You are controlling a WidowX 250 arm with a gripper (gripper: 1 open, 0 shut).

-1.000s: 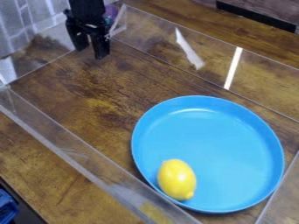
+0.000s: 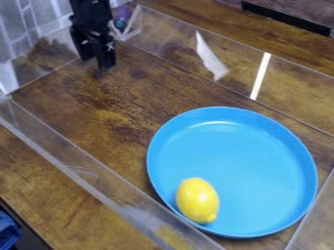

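Observation:
My dark gripper (image 2: 100, 51) is at the top left of the camera view, low at the back corner of the wooden-floored tray (image 2: 117, 117); it is small and dark, with its fingers open as far as can be made out. A yellow lemon-shaped object (image 2: 197, 200) lies on a round blue plate (image 2: 241, 151) at the lower right, well apart from the gripper.
Clear plastic walls border the tray. A white scrap (image 2: 210, 57) and a white strip (image 2: 260, 76) show near the back right wall. A blue object (image 2: 8, 234) is at the lower left edge. The middle floor is clear.
The gripper has shifted slightly leftward at the back corner. The plate and yellow object are unmoved.

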